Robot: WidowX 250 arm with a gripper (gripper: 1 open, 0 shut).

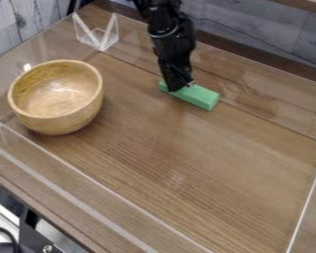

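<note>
A black robot arm reaches down from the top centre to my gripper [170,82], which is at the left end of a green block [194,98] lying on the wooden table [188,188]. The fingertips are small and dark; I cannot tell whether they are open or shut on the block.
A large tan bowl [55,99] sits on the left. A clear plastic bracket [98,32] stands at the back left near the wall. The front and right of the table are clear.
</note>
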